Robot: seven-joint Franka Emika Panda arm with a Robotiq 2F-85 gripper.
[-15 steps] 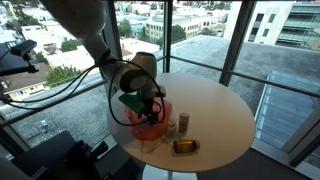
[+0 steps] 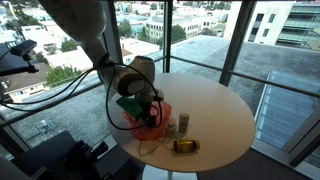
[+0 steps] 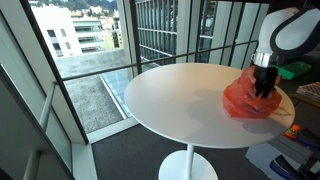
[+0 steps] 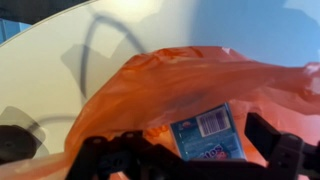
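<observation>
An orange-red plastic bag stands on the round white table, its mouth toward my wrist camera. Inside it is a small dark blue box with a white barcode label. My gripper is open, one finger on either side of the box in the wrist view; nothing shows clasped. Contact with the box cannot be told. In exterior view 1 the arm reaches down into the bag, which partly hides the fingers. Exterior view 2 has the bag near the right edge of the table.
A yellow can or bottle lies on its side near the table's front edge. Close to the bag stand a small cup-like item and another small object. The table's right and far parts are clear. Windows surround the table.
The arm has come down slightly toward the bag. The bag's rim looks a little shifted, while the items beside it have stayed put.
</observation>
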